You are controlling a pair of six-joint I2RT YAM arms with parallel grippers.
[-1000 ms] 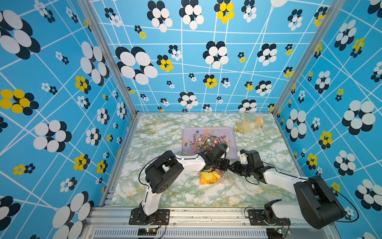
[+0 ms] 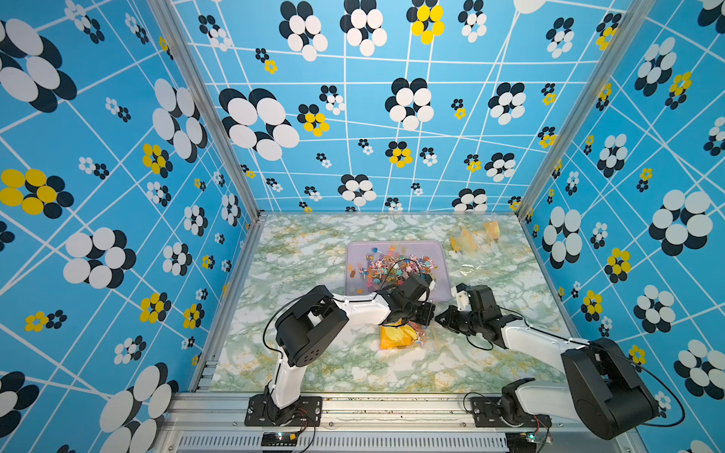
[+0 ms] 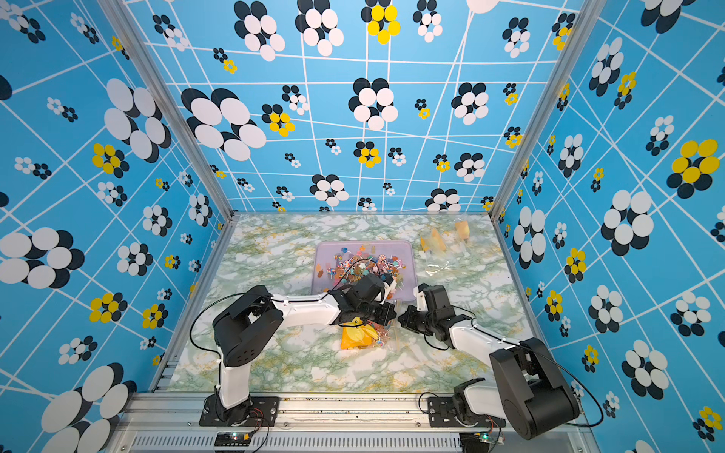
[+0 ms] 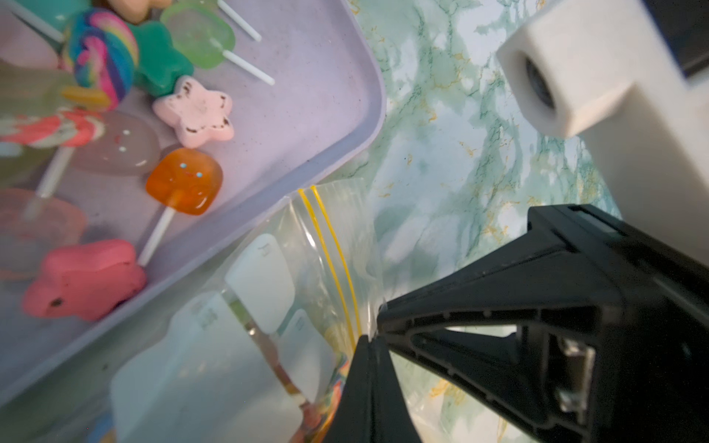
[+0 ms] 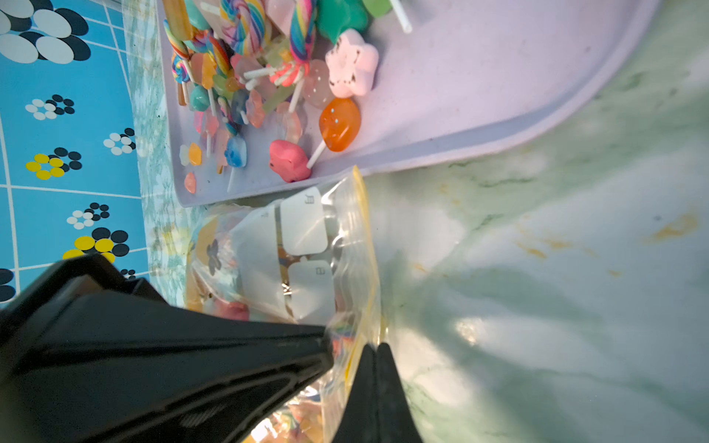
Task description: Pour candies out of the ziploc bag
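Note:
A clear ziploc bag (image 4: 251, 317) with candies and white labels lies in front of the tray, its zipper strip near both grippers; a yellow-orange part (image 2: 396, 336) shows at its lower end. My left gripper is shut at the bag's zipper edge; whether it pinches film is unclear. My right gripper is shut beside the zipper edge, with nothing clearly between its fingers. A lilac tray (image 5: 517, 88) holds loose lollipops and candies.
Clear, yellowish bags (image 2: 464, 240) lie at the back right. The marble table (image 2: 279, 241) is free at left and back. The two grippers are very close together over the bag.
My right arm has shifted slightly; otherwise the scene looks much the same.

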